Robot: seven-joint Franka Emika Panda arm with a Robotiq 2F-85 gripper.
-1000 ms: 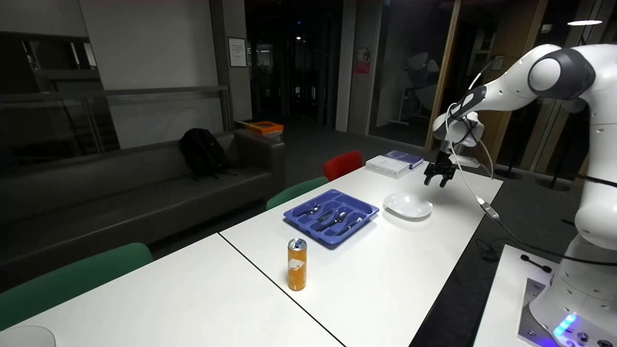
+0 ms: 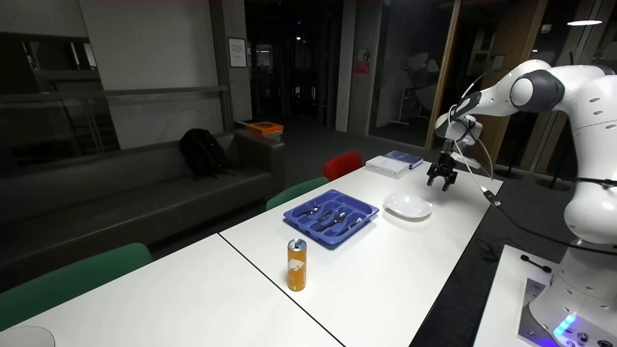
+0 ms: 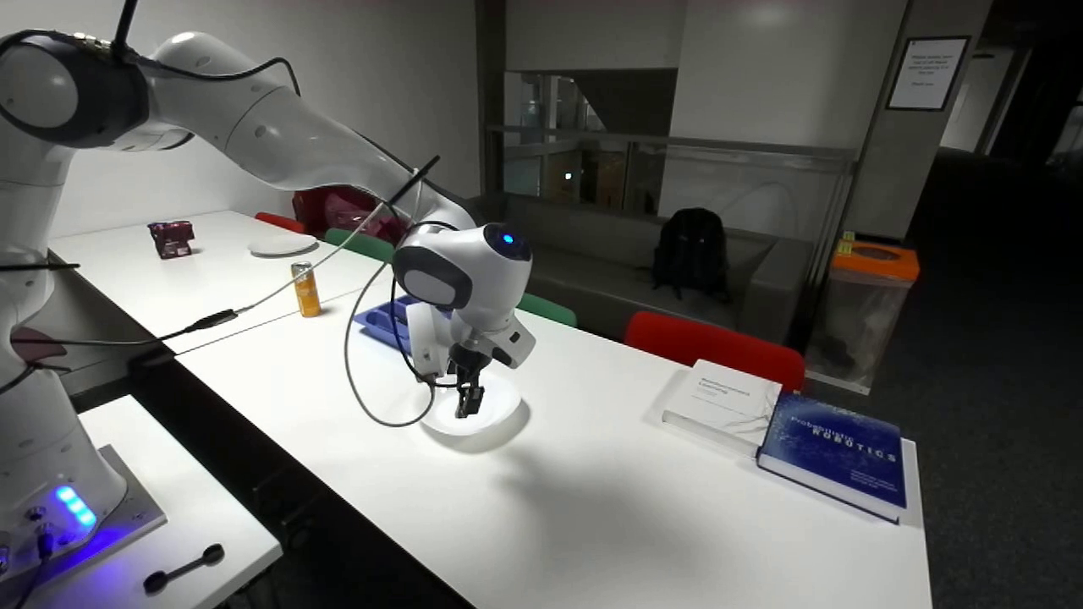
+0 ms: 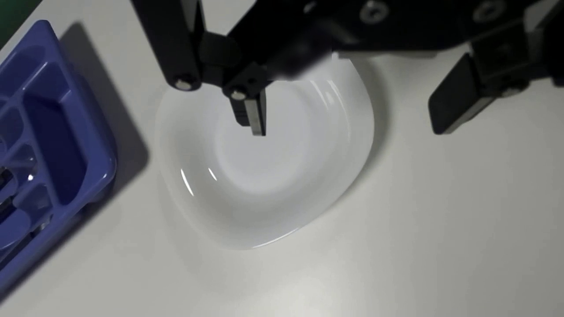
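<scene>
My gripper is open, with its two fingers well apart and nothing held between them. In exterior view 1 the gripper (image 2: 437, 182) hangs above the table, just beyond the white plate (image 2: 408, 206). From the wrist, the plate (image 4: 259, 222) lies below, its upper part covered by the gripper body; one finger (image 4: 257, 119) overlaps it in the picture, while the other finger (image 4: 452, 100) is over bare table. The plate looks empty. Left of it lies a blue cutlery tray (image 2: 331, 217) holding several utensils.
An orange can (image 2: 297, 265) stands near the table seam. Two books, one white (image 3: 722, 401) and one blue (image 3: 834, 443), lie at the table's far end. Bare table surrounds the plate on its right side. A cable (image 2: 462, 156) hangs loosely beside the arm.
My gripper has shifted slightly to the right and a little lower in exterior view 1, and the elbow has swung left. Plate, tray, can and books have stayed put.
</scene>
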